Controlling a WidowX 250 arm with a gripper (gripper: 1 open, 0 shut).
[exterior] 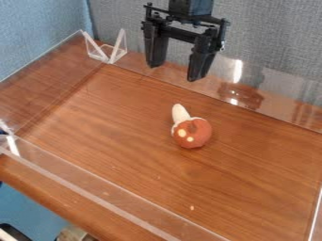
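My black gripper [178,53] hangs high at the top centre, over the back of the wooden tray, its two fingers wide apart with nothing between them. Below it and a little to the right, a red-orange toy [193,136] with pale spots and a white elongated part lies on the wooden floor [126,141], apart from the gripper.
A clear plastic bracket [105,49] stands in the back left corner. Clear low walls edge the wooden surface at back, front and right. The floor around the toy is clear. Small partly visible objects sit at the left edge and bottom left.
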